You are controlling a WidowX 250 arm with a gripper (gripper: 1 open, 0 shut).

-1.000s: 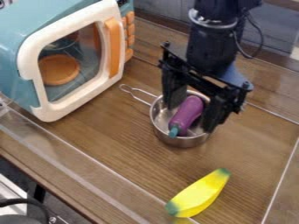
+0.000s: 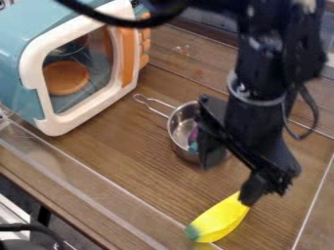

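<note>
My black gripper (image 2: 240, 164) is open, its fingers pointing down just above and behind a yellow banana (image 2: 217, 221) with green tips, which lies at the front of the wooden counter. Behind the gripper, a small metal pot (image 2: 182, 125) with a wire handle is mostly hidden; only a sliver of the thing inside it shows.
A teal and white toy microwave (image 2: 59, 122) with orange side and an orange plate inside stands at the left. The counter (image 2: 104, 166) left of the banana is clear. A dark cable runs at the lower left.
My gripper has come down and toward the front, from over the pot to near the banana, now covering most of the pot and the purple object in it.
</note>
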